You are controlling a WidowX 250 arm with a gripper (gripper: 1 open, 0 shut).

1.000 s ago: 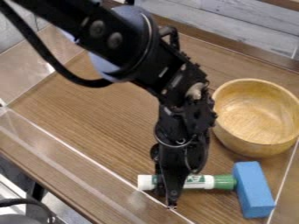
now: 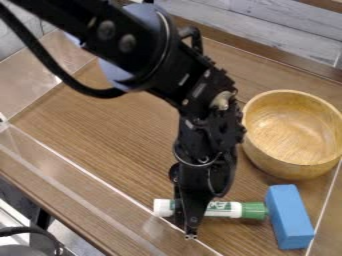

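Note:
My black gripper (image 2: 190,208) is low near the front of the wooden tray, its fingers closed around a white marker (image 2: 229,208) with green end cap and label, lying horizontally. The fingers cover part of the marker's left half. The marker's green cap end reaches right up to a blue block (image 2: 290,216).
A wooden bowl (image 2: 281,145) sits at the right behind the blue block. The wooden surface (image 2: 94,135) left of the arm is clear. The tray's clear edge runs along the front left, and a dark cable lies at the lower left corner.
My gripper and arm have shifted very slightly to the left. The marker, block and bowl look nearly unchanged.

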